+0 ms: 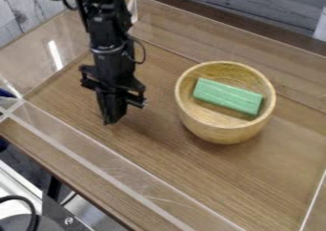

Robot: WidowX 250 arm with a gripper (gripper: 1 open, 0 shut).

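My black arm comes down from the top left, and its gripper (112, 115) is low over the wooden table (152, 178), shut, with nothing visible between its fingers. To its right, apart from it, a round tan bowl (207, 128) holds a green block (227, 95) lying tilted inside.
The table is clear in front of the gripper and bowl and toward the back. A pale edge strip runs along the left, with black cables at the lower left corner. A wooden wall stands at the back right.
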